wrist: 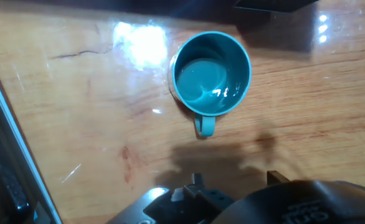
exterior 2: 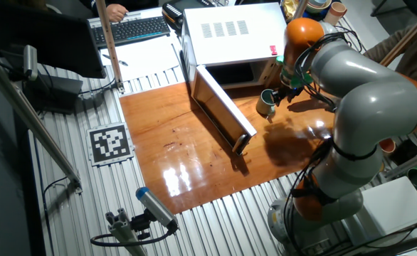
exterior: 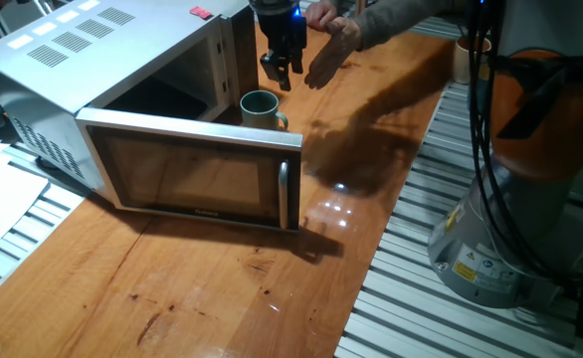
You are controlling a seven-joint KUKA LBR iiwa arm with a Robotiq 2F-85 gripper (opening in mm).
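A green mug [exterior: 260, 110] stands upright on the wooden board, just outside the microwave [exterior: 122, 50]. Its door [exterior: 192, 169] hangs open toward the front. From above, the mug [wrist: 211, 73] looks empty, its handle pointing toward the gripper side of the wrist view. My gripper [exterior: 291, 78] hovers above and behind the mug, not touching it. At the lower edge of the wrist view, the gripper's fingertips [wrist: 276, 178] are spread apart with only board visible between them.
A person's hand [exterior: 333, 55] is close beside my gripper. The microwave door's edge lies left of the mug in exterior view 2. Bare wooden board [exterior 2: 166, 156] extends in front of the door. A marker board [exterior 2: 110, 144] sits off to the left.
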